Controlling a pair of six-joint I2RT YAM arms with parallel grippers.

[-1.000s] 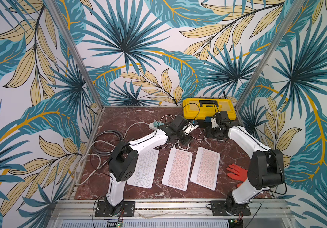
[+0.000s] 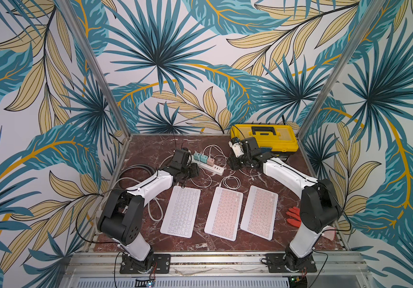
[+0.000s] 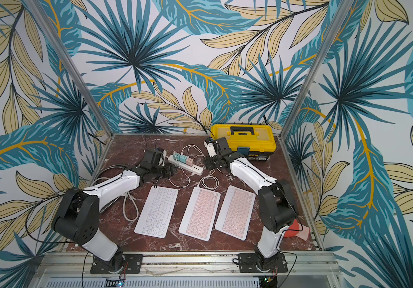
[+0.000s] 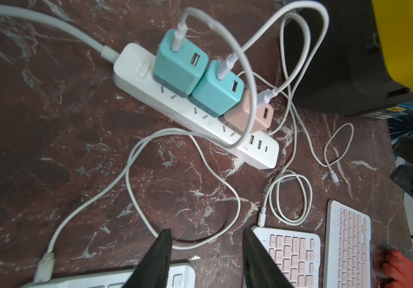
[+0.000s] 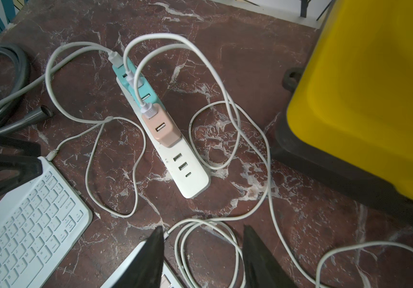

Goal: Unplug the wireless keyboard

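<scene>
A white power strip (image 4: 139,72) holds two teal chargers (image 4: 179,63) and a pink charger (image 5: 165,131), each with a white cable. The white keyboard (image 2: 180,212) lies front left, a cable at its top end (image 4: 43,267). Two pink-keyed keyboards (image 2: 223,214) (image 2: 258,212) lie to its right. My left gripper is open above the table, left of the strip, with its fingers over the top end of the white keyboard. My right gripper is open above coiled cable, right of the strip, nothing visible between its fingers.
A yellow-lidded toolbox (image 2: 264,135) stands at the back right. A red glove (image 4: 400,266) lies at the right edge. Thick grey cables and a hose (image 5: 12,62) lie at the left. Loose thin cables loop around the strip.
My left gripper has moved leftward from over the strip's right end toward the white keyboard's cable end. My right gripper has moved leftward, closer to the strip.
</scene>
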